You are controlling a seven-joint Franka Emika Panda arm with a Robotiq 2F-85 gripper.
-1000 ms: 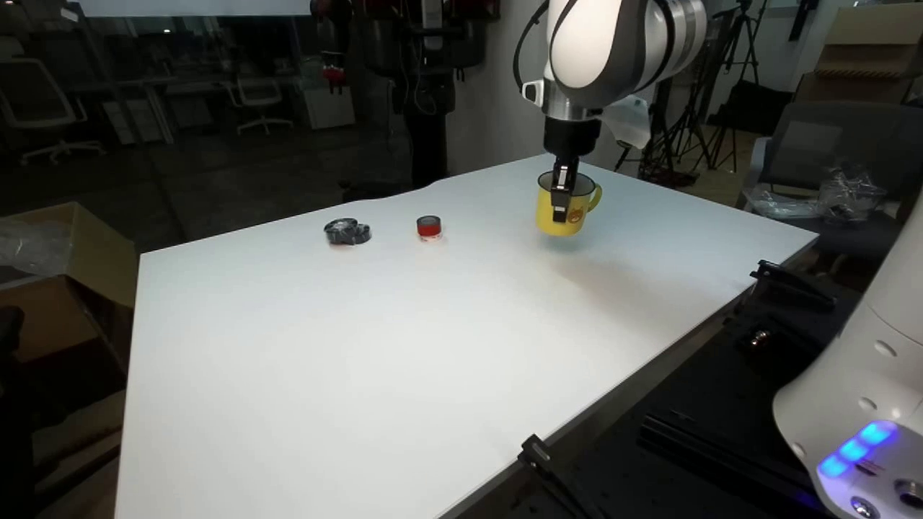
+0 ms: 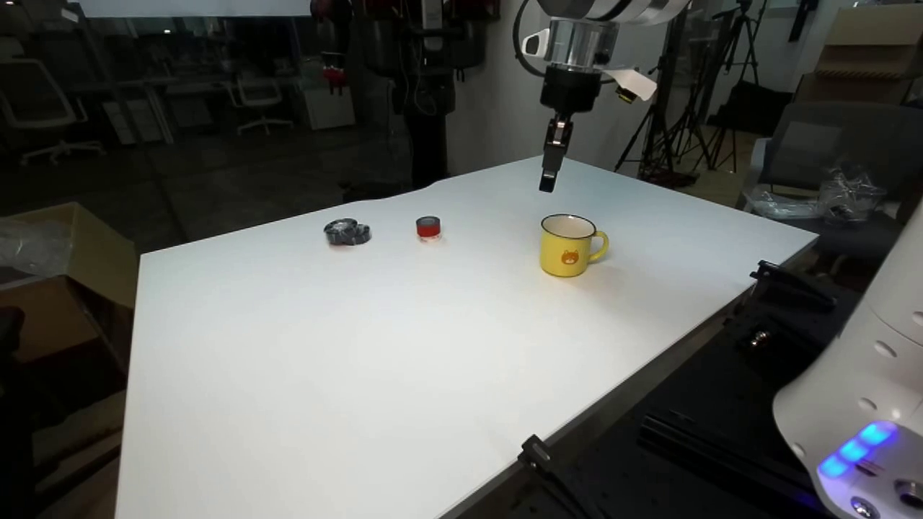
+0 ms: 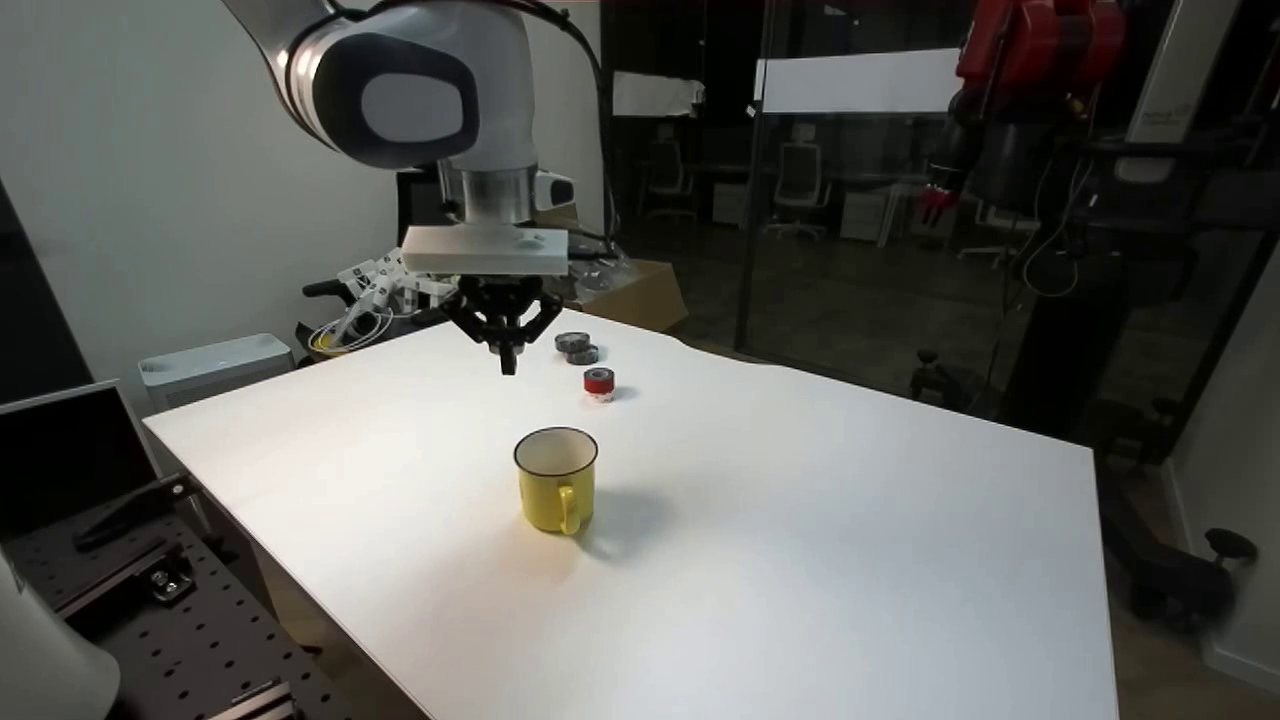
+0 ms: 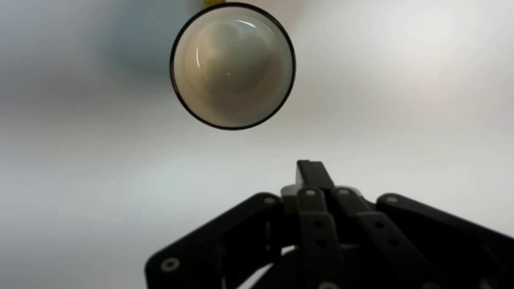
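Observation:
A yellow enamel mug (image 2: 562,256) with a dark rim and a small bear face stands upright on the white table (image 2: 346,363). In exterior view 2 its handle faces the camera, and the wrist view looks straight down into the mug (image 4: 233,67), which appears empty. My gripper (image 2: 549,183) hangs in the air above the table, clear of the mug. The wrist view has the gripper shut, its fingertips together and off to one side of the rim. Nothing shows between them.
A red and grey tape roll (image 2: 428,228) and dark rolls (image 2: 347,231) sit toward the table's far edge. Black clamps (image 2: 538,451) grip the edge by the robot base. Much of the tabletop is bare.
A second ago the gripper was at the mug, which appeared raised off the table. Now the mug stands on the table, lower than before, and the gripper is higher and apart from it.

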